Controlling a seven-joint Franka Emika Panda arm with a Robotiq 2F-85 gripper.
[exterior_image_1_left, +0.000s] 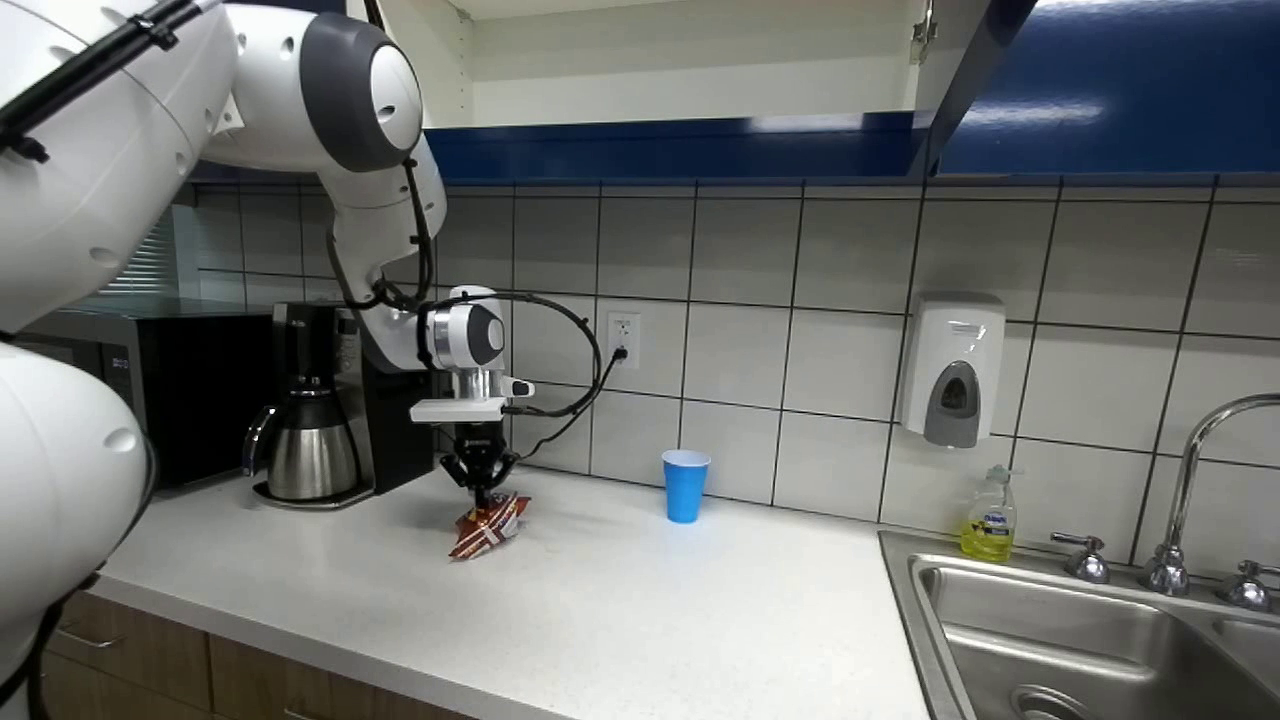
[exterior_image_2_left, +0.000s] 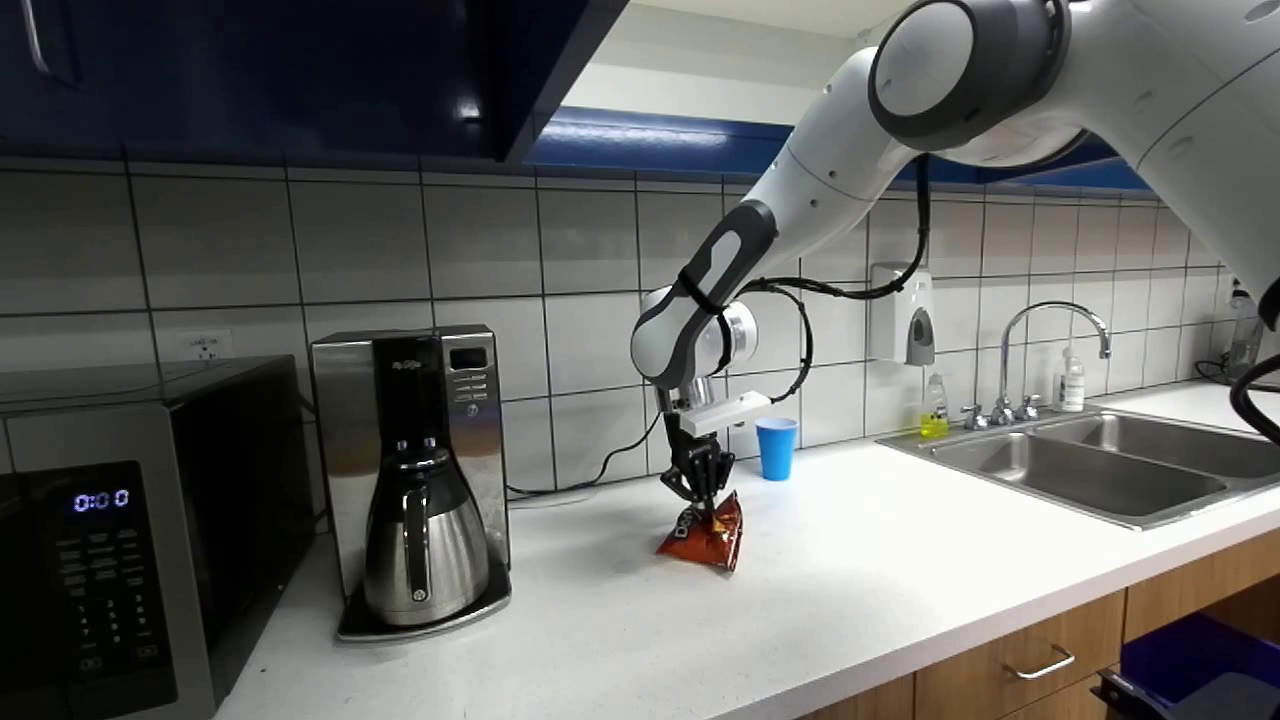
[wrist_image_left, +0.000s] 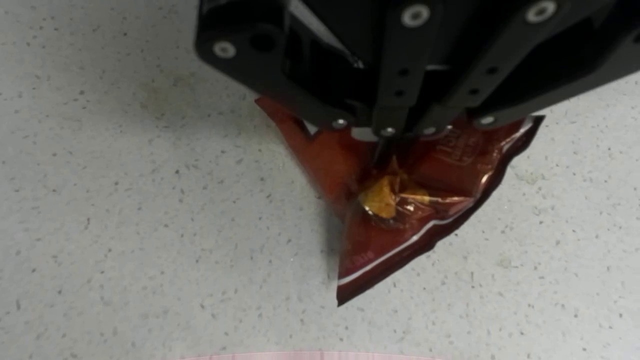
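Observation:
A red, shiny snack bag (exterior_image_1_left: 487, 528) rests on the white counter to the right of the coffee maker. My gripper (exterior_image_1_left: 482, 497) points straight down at its middle, with the fingers closed together. In the wrist view the bag (wrist_image_left: 414, 222) is creased and drawn in around the fingertips, a fold of its thin film pinched there. Its ends flare out on both sides. The gripper body covers the bag's upper part in that view. From the other side, the bag (exterior_image_2_left: 702, 550) still appears to touch the counter.
A blue cup (exterior_image_1_left: 685, 485) stands by the tiled wall, right of the bag. The coffee maker (exterior_image_2_left: 414, 480) and microwave (exterior_image_2_left: 108, 540) are on the left. The sink (exterior_image_1_left: 1080, 624) and soap bottle (exterior_image_1_left: 990, 516) are at the right. Open counter lies in front.

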